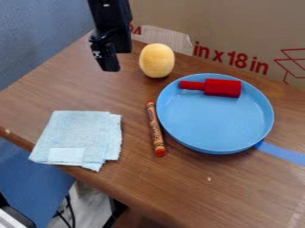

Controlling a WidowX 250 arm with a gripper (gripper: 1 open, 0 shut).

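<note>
My black gripper (pixel 107 55) hangs at the upper left of the camera view, over the back of the wooden table, left of a yellow oval object (pixel 156 60); whether it is open or shut is unclear. A light blue folded cloth (pixel 78 135) lies at the front left. An orange stick, like a crayon or marker (pixel 156 132) lies between the cloth and a blue plate (pixel 215 125). A red object with a handle (pixel 219 87) rests on the back part of the plate.
A cardboard box (pixel 244 40) stands behind the table (pixel 179 191). A blue tape strip (pixel 281 153) runs right of the plate. The table's left edge drops to a blue surface. Bare wood shows at left-middle and front right.
</note>
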